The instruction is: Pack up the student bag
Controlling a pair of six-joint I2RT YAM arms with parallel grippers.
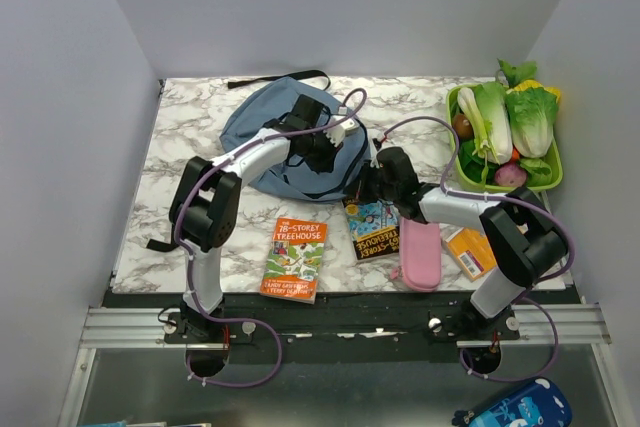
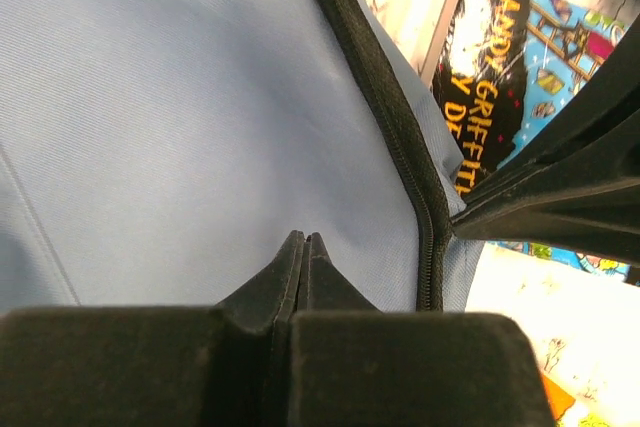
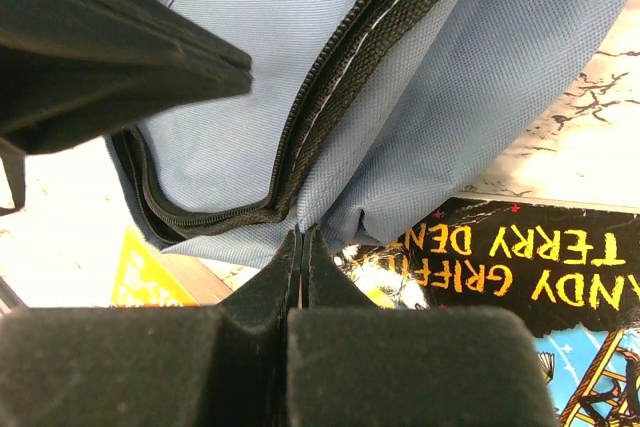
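The blue-grey bag (image 1: pixel 252 125) lies flat at the back of the table. My right gripper is shut on a thin fold of its edge beside the black zip (image 3: pixel 330 77); the cloth gathers at the fingertips. Over the bag's front panel, my left gripper is shut, with nothing between its fingers. In front of the bag lie an orange book (image 1: pixel 296 255), a dark blue treehouse book (image 1: pixel 375 234) partly under the bag's edge, a pink case (image 1: pixel 420 259) and a yellow-orange book (image 1: pixel 470 252).
A green basket (image 1: pixel 450 107) of vegetables stands at the back right. A blue pouch (image 1: pixel 525 407) lies beyond the front edge. Black straps (image 1: pixel 265 80) trail behind the bag. The left side of the table is mostly bare.
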